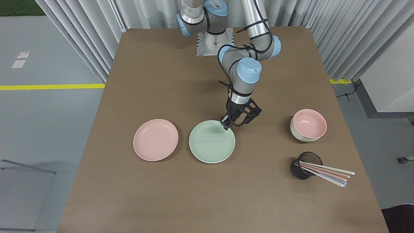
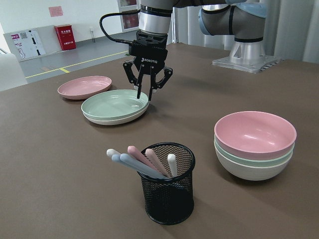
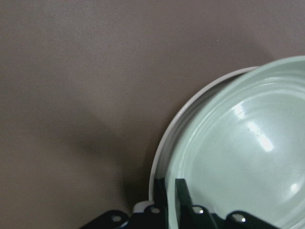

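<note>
My gripper (image 1: 227, 123) hangs at the back edge of a mint-green plate (image 1: 211, 143), which is stacked on a white plate (image 2: 112, 121). In the wrist view the two dark fingertips (image 3: 182, 191) sit low at the green plate's rim, where the white plate's rim shows beside it; whether they touch or grip the rim I cannot tell. A pink plate (image 1: 155, 139) lies apart to the left of the stack.
A stack of bowls (image 1: 308, 124), pink on top, stands to the right. A black mesh cup (image 2: 167, 196) with several pastel sticks is at the front right. The table (image 1: 186, 194) is otherwise clear at the front.
</note>
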